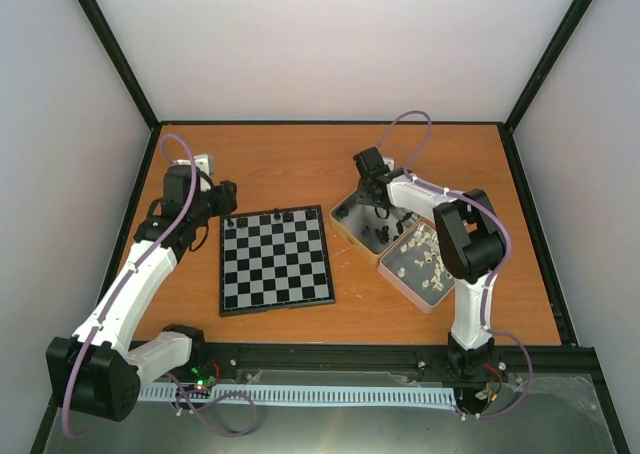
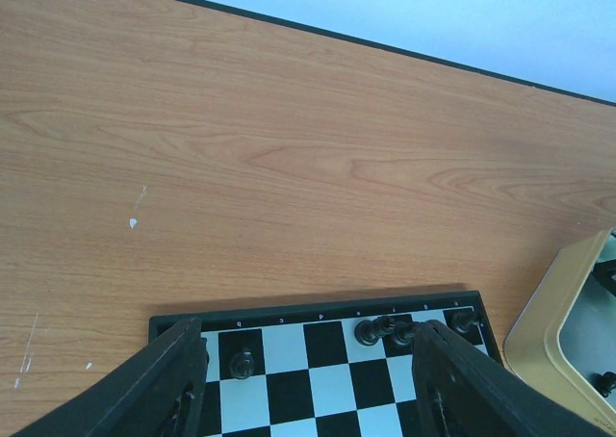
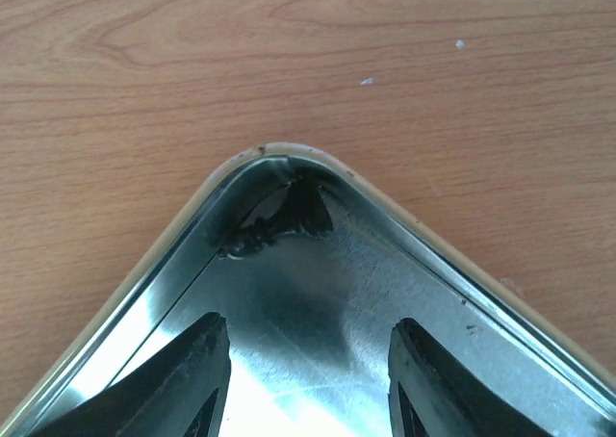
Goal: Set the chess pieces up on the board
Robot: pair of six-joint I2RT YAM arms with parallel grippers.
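Note:
The chessboard (image 1: pixel 275 260) has a few dark pieces along its far edge; in the left wrist view these include a piece (image 2: pixel 243 364) at left and several at right. My left gripper is open above the far edge, nothing between its fingers. My right gripper stands part open over the far corner of the dark-piece box (image 1: pixel 345 234), where a dark piece (image 3: pixel 274 227) lies on its side in the corner, beyond the fingertips. Nothing shows between those fingers.
A second box (image 1: pixel 420 289) with white pieces sits nearer, beside the first. The table behind the board (image 2: pixel 289 187) is clear. Walls and a dark frame edge surround the table.

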